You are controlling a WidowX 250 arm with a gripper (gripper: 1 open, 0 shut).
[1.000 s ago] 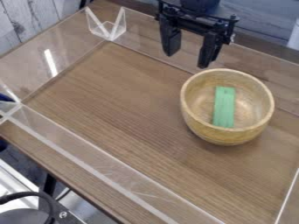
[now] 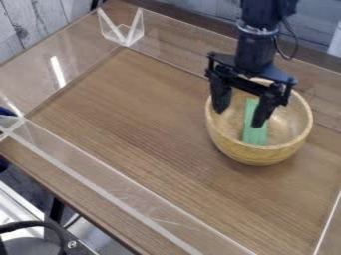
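Observation:
My black gripper (image 2: 248, 90) reaches down over a round wooden bowl (image 2: 260, 151), its fingers spread open above the bowl's rim. Inside the bowl lies a green oblong object (image 2: 253, 138), partly under the gripper's right side, with nothing seen held between the fingers.
The wooden table (image 2: 114, 159) is mostly clear to the left and front. A small clear plastic piece (image 2: 120, 30) sits at the back left. A black coiled object (image 2: 34, 242) lies at the bottom left corner.
The gripper has moved down and toward the front, from behind the bowl to over it. The bowl and green object look unmoved.

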